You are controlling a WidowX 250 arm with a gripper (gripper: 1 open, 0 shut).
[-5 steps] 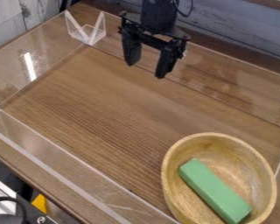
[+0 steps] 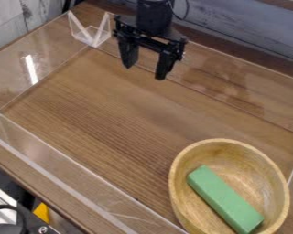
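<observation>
The black gripper (image 2: 149, 57) hangs from the arm at the top centre of the view, above the wooden table (image 2: 124, 128). Its two finger parts point down on either side, apart from each other, and I see nothing held between them. A green block (image 2: 222, 196) lies in a round tan bowl (image 2: 186, 166) at the lower right.
A small clear object (image 2: 91, 27) stands at the back left, left of the gripper. The middle and left of the table are otherwise clear. A yellow item (image 2: 40, 210) shows beyond the lower-left edge.
The gripper has shifted a little to the left over the last second. The bowl and green block are unchanged.
</observation>
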